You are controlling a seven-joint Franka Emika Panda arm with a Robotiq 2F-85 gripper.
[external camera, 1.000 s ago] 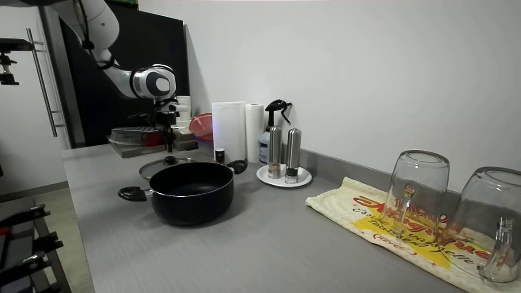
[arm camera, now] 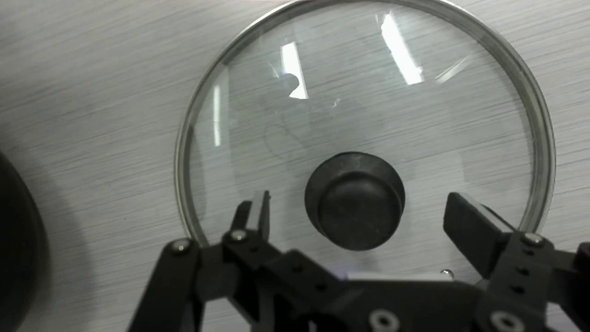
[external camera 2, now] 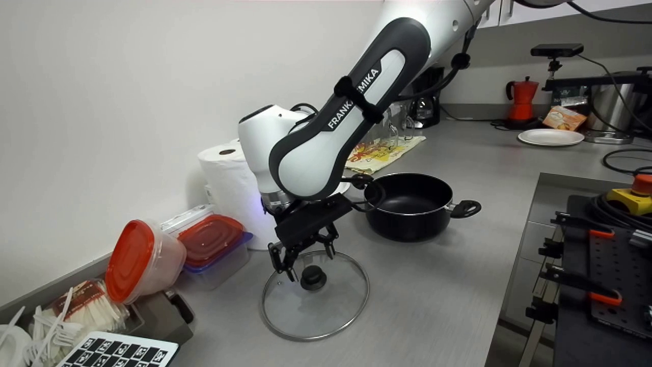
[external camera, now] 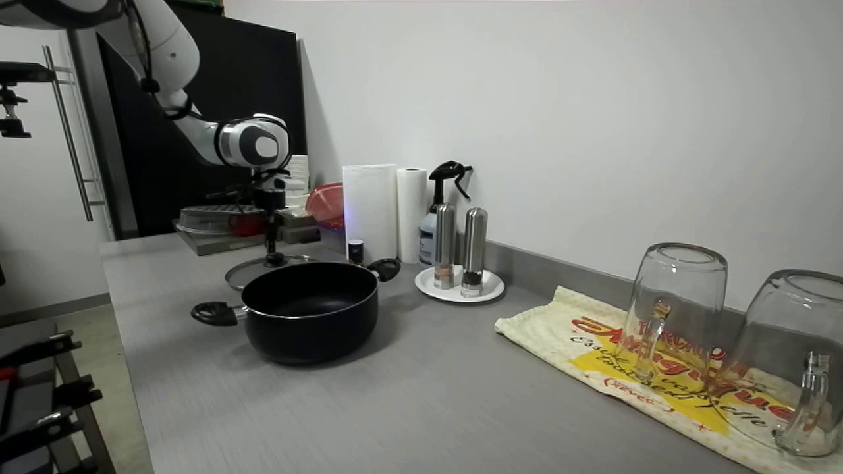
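A round glass lid [external camera 2: 339, 309] with a metal rim lies flat on the grey counter, its black knob [external camera 2: 313, 278] pointing up. Just above it, my gripper is open, its fingers [arm camera: 470, 227] spread wide with empty space between them. From the wrist camera the knob [arm camera: 359, 207] appears between the two fingertips, touching neither. Close to the lid stands a black two-handled pot [external camera: 312, 336], uncovered and empty as far as its inside shows.
Paper towel rolls [external camera: 369, 209] and a white plate [external camera: 459, 291] bearing two metal grinders line the wall. Plastic containers [external camera 2: 211, 244] crowd the lid's wall side. Glass mugs [external camera: 676, 316] rest upside down on a cloth. The counter's front strip is clear.
The arm has come down and slightly to the right in exterior view 1, bringing my gripper lower over the lid's knob. Lid and pot have stayed put.
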